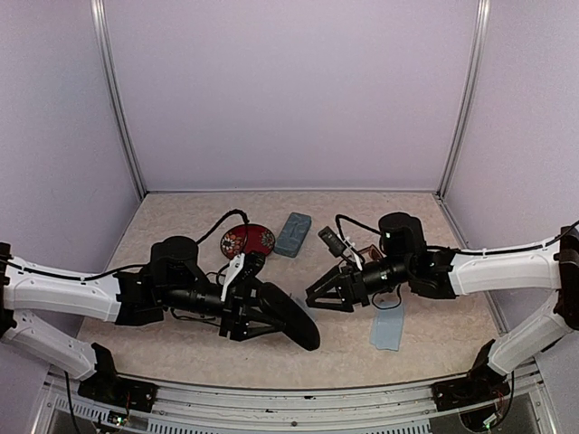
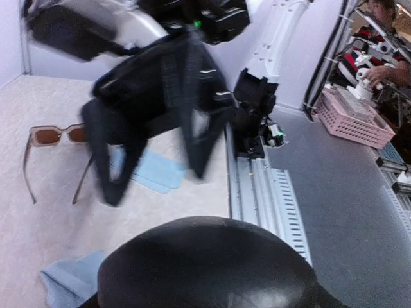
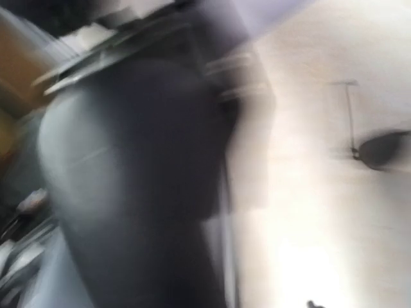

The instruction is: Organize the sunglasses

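A black sunglasses case (image 1: 289,316) is gripped by my left gripper (image 1: 262,318), raised over the front middle of the table. Only its dark outside shows, so I cannot tell whether its lid is fully closed. Its domed black shell (image 2: 205,263) hides the left fingers in the left wrist view. Just to its right, my right gripper (image 1: 321,297) stands part open and empty, apart from the case; its spread fingers (image 2: 112,160) show in the left wrist view. Brown-lensed sunglasses (image 2: 48,136) lie on the table with temples unfolded. Dark-lensed glasses (image 3: 380,151) appear blurred in the right wrist view.
A patterned red round case (image 1: 247,237) and a grey-blue case (image 1: 292,234) lie toward the back. One blue cloth (image 1: 387,328) lies beneath the right arm; another blue cloth (image 2: 69,282) is partly covered by the held case. The table's rear strip is clear.
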